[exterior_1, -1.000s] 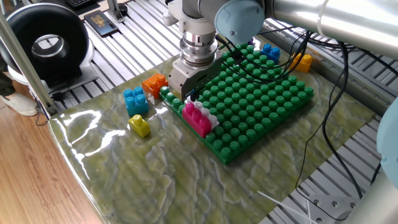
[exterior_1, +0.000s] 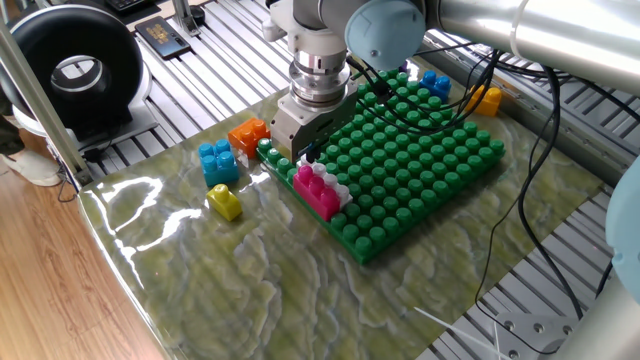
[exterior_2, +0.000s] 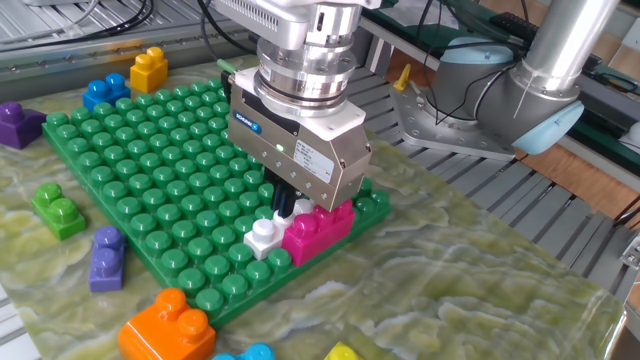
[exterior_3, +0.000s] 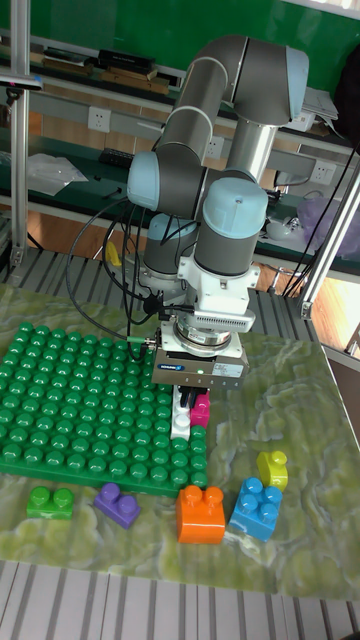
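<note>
My gripper (exterior_2: 284, 210) points down over the right-hand edge of the green studded baseplate (exterior_2: 190, 255), its dark fingers (exterior_2: 282, 196) at the white brick (exterior_2: 263, 238). The fingers look close together, but whether they clasp the white brick cannot be made out. Beside the white brick, along the plate's edge, sits a pink brick (exterior_2: 318, 238). In the first exterior view the pink brick (exterior_1: 317, 194) stands in front and hides most of the white one. The third exterior view shows the white brick (exterior_3: 181, 425) left of the pink brick (exterior_3: 200, 412), under the gripper.
Loose around the plate lie an orange brick (exterior_3: 200, 517), a light blue brick (exterior_3: 256, 510), a yellow brick (exterior_3: 273, 468), a purple brick (exterior_3: 116, 506) and a green brick (exterior_3: 50, 503). Dark blue (exterior_1: 435, 84) and yellow-orange (exterior_1: 485, 99) bricks lie by the far edge. Cables (exterior_1: 440, 125) hang over the plate.
</note>
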